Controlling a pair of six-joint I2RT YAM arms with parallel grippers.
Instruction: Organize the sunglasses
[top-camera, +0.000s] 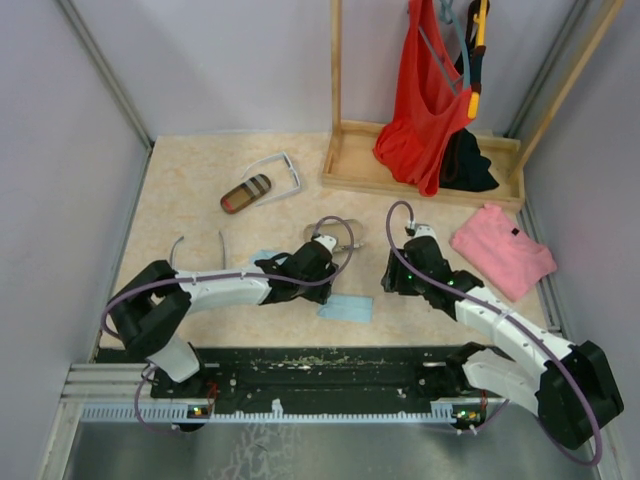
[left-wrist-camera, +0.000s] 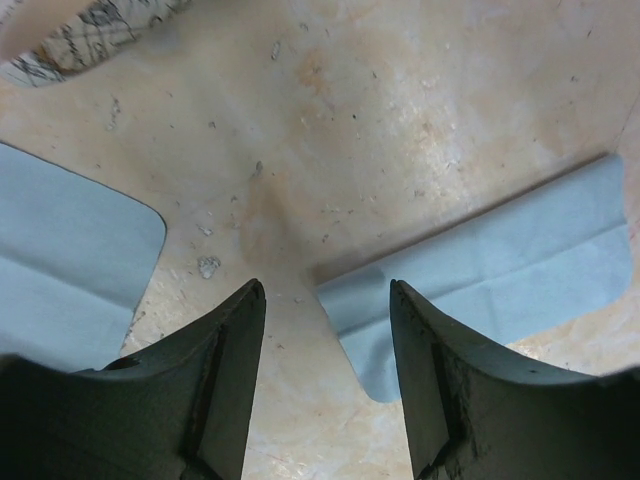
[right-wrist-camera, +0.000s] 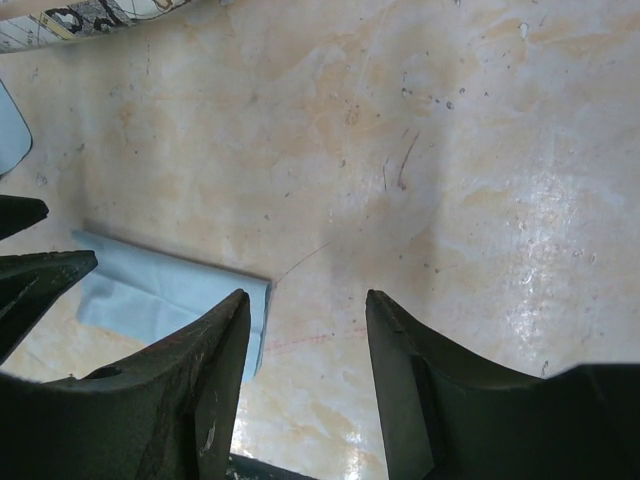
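Note:
A light blue cloth (top-camera: 347, 308) lies folded near the table's front. My left gripper stands open just above its left end, with another blue cloth (left-wrist-camera: 70, 250) to the left. My right gripper is open over bare table to the right of the front cloth (right-wrist-camera: 175, 290). Behind both grippers is an oblong case-like object (top-camera: 335, 235), partly hidden by the left arm. A striped brown case (top-camera: 245, 194) lies at the back left. I cannot make out any sunglasses for certain.
A wooden box (top-camera: 350, 160) holds red and black fabric at the back right. A pink cloth (top-camera: 500, 255) lies at right, a white frame (top-camera: 290, 175) at the back left. Thin grey pieces stand at far left.

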